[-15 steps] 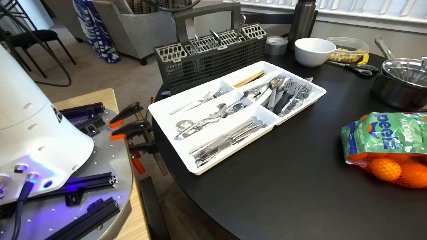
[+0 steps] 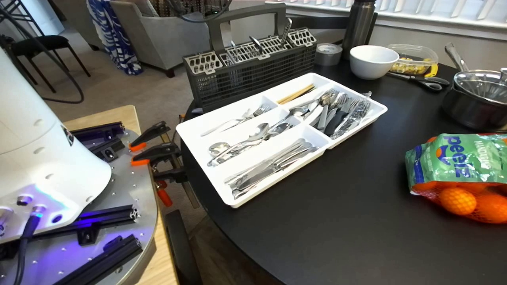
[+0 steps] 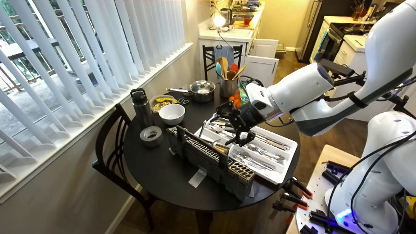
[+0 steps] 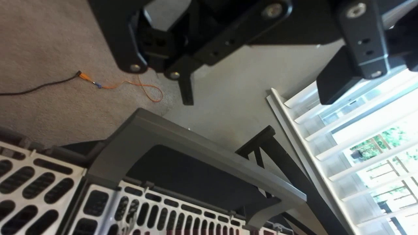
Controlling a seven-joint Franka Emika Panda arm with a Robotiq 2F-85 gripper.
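Note:
In the wrist view my gripper is open, its fingers wide apart with only wall and floor visible between them. Below it in that view is the grey handle of the cutlery basket (image 4: 203,150). Exterior view 2 has the gripper (image 3: 225,126) above the table, over the white cutlery tray (image 3: 288,165) and close to the dark basket (image 3: 206,163). A few utensils (image 2: 286,31) stick up from the basket's top. Spoons (image 2: 254,137), forks (image 2: 342,102) and knives (image 2: 271,166) lie in the tray's compartments, along with wooden chopsticks (image 2: 297,94).
A white bowl (image 2: 374,61), a tape roll (image 2: 328,54), a tall bottle (image 2: 359,28) and a food container (image 2: 413,59) stand behind the tray. A lidded pot (image 2: 477,102) and a bag of oranges (image 2: 458,161) are on the right. The table's front (image 2: 342,228) is clear.
The cable at the top edge of exterior view 1 has shifted slightly.

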